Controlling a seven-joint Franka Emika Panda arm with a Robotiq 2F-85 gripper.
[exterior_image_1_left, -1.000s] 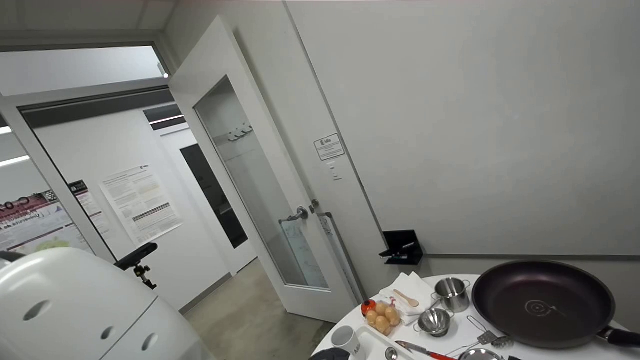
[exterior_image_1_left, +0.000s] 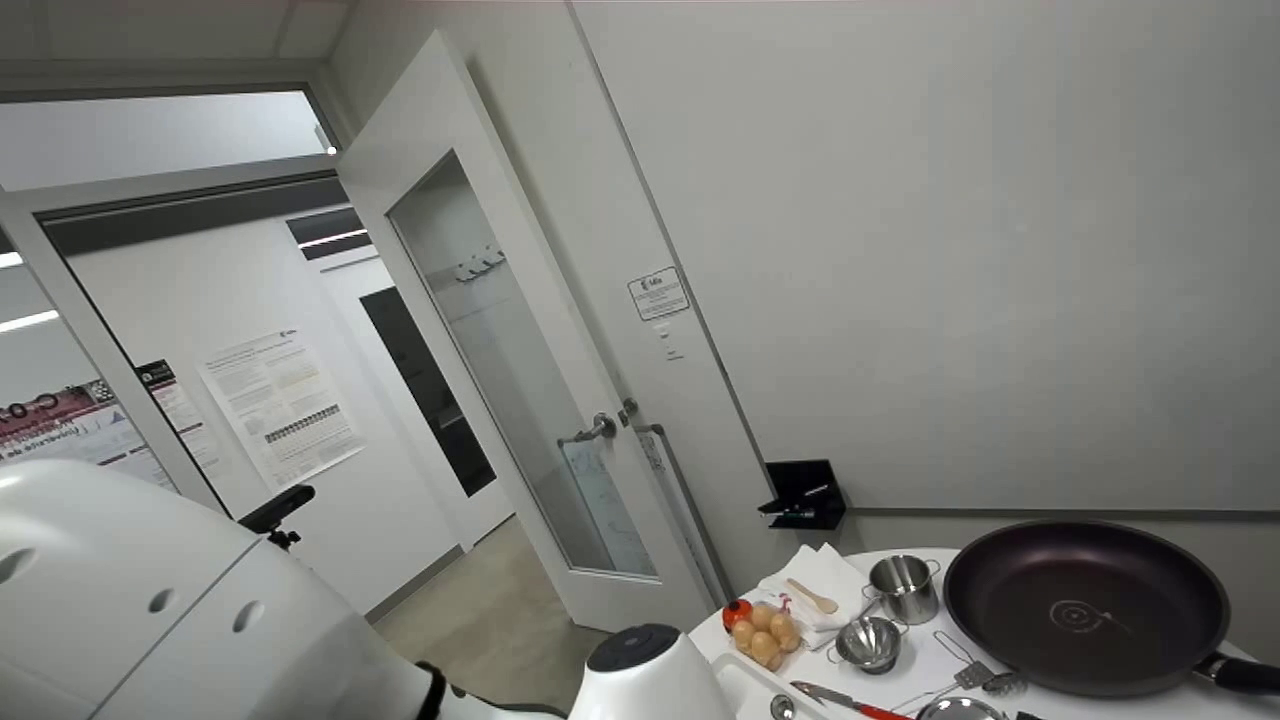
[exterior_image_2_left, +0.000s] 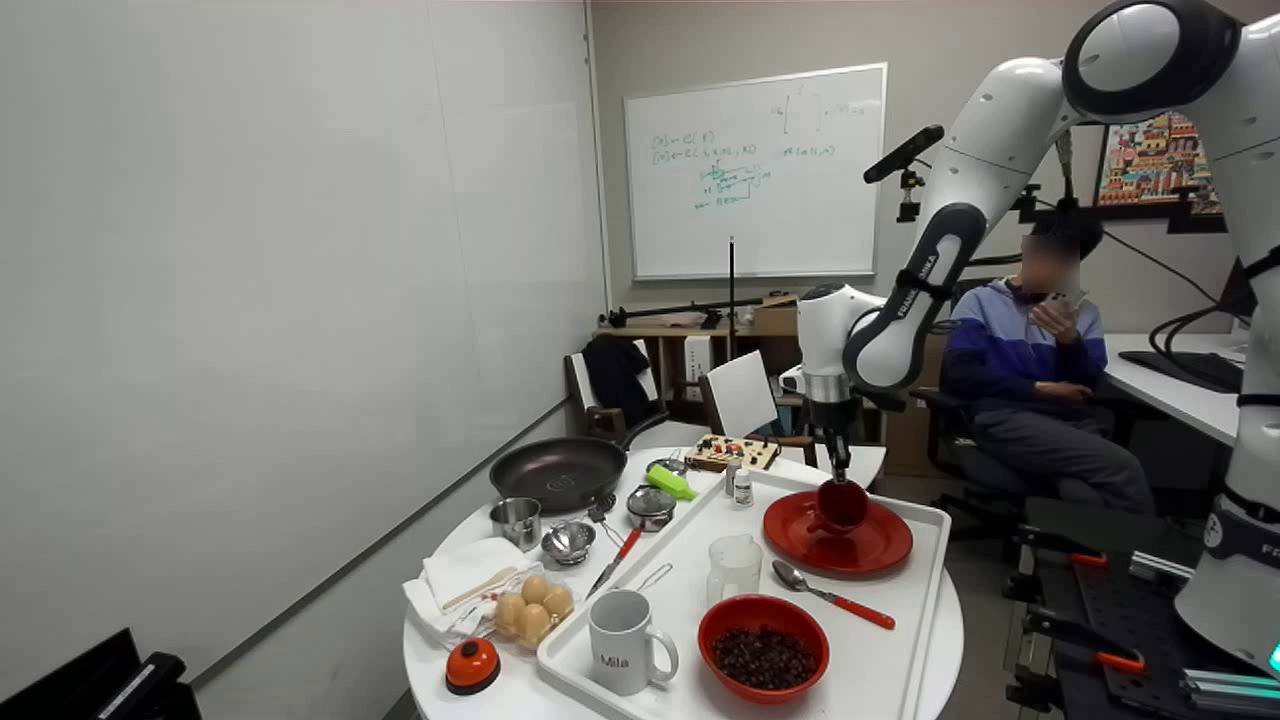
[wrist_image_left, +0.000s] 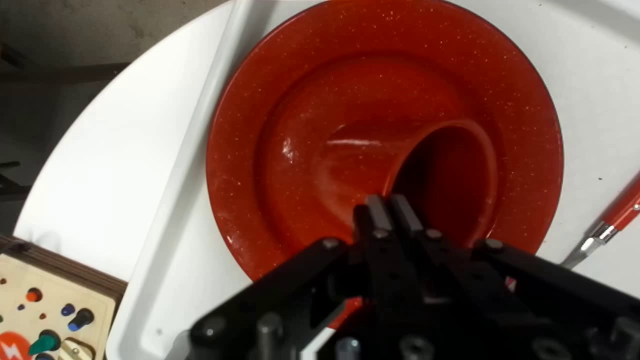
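Note:
On the white tray (exterior_image_2_left: 890, 666) sits a red plate (exterior_image_2_left: 786, 540), speckled at its rim in the wrist view. A red mug (exterior_image_2_left: 843, 505) is over the plate, tipped sideways, its mouth facing right in the wrist view. My gripper is shut on the mug's rim, the fingers pinching the edge nearest to them. Whether the mug rests on the plate (wrist_image_left: 240, 138) or hangs just above it, I cannot tell. Exterior view 1 shows only the arm, with the gripper out of frame.
Also on the tray are a red bowl (exterior_image_2_left: 797, 682) of dark beans, a white mug (exterior_image_2_left: 618, 644), a clear glass (exterior_image_2_left: 734, 564) and a red-handled spoon (exterior_image_2_left: 848, 602). Eggs (exterior_image_2_left: 534, 608), small pots and a large pan (exterior_image_2_left: 555, 472) crowd the table's other side.
In exterior view 1 the arm has shifted: its white wrist part now stands over the table's near edge, covering the white mug that showed there before. The tableware still visible there has not moved.

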